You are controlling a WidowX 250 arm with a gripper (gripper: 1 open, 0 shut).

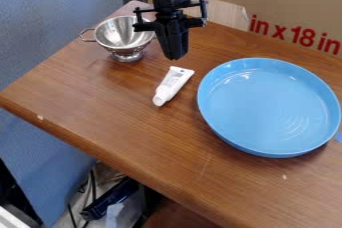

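Observation:
My black gripper (173,42) hangs over the back of the wooden table, just right of a steel colander (119,35) and behind a white tube (173,85); whether its fingers are open or shut is unclear. The tube lies flat between the colander and a large blue plate (267,107) on the right.
A cardboard box (287,7) with red lettering stands behind the table. The front-left part of the wooden table (147,147) is clear. Cables and clutter lie below the table's left edge.

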